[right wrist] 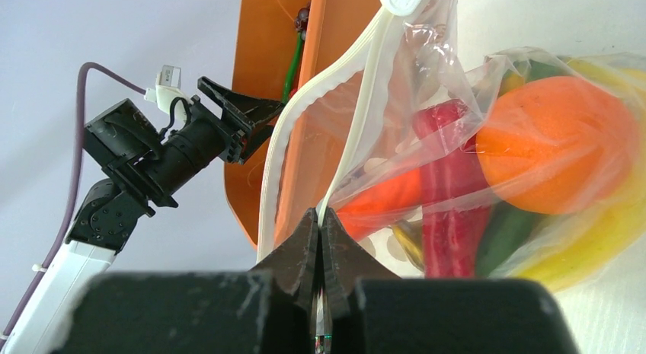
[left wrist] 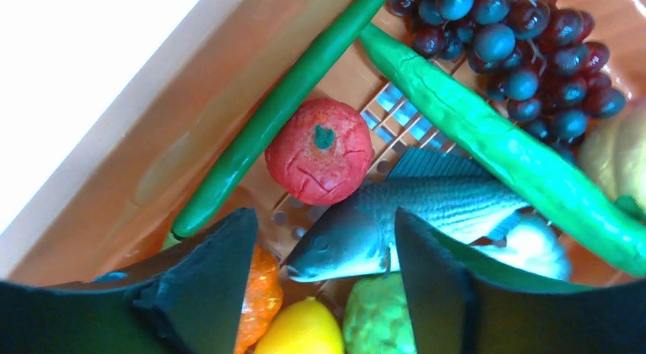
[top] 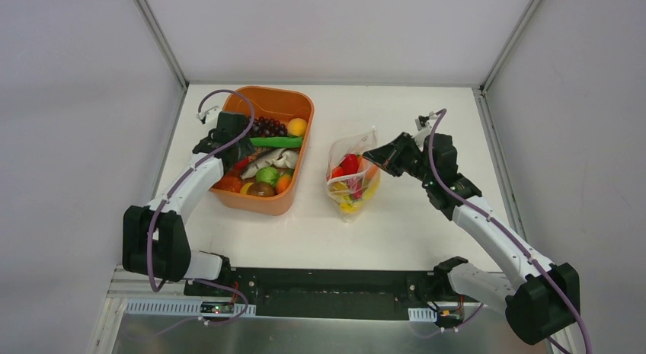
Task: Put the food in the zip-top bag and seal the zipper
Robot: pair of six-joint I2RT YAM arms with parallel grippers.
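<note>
A clear zip top bag [top: 352,175] stands on the table, holding several foods; in the right wrist view an orange [right wrist: 560,145] and a red pepper [right wrist: 455,194] show through its film. My right gripper is shut at the bag's white zipper edge [right wrist: 354,133], and the thin edge runs down to its fingertips. Over the orange bin [top: 286,95], my left gripper has its fingers apart with nothing between them. Below it, in the left wrist view, lie a red tomato-like food [left wrist: 320,151], a fish [left wrist: 381,224] and a green cucumber [left wrist: 282,110].
Also in the bin are dark grapes [left wrist: 533,49], a long green pod [left wrist: 487,133], a green cabbage [left wrist: 378,316] and a lemon [left wrist: 301,331]. The bin wall [left wrist: 137,133] rises close beside the cucumber. Bare table separates bin and bag.
</note>
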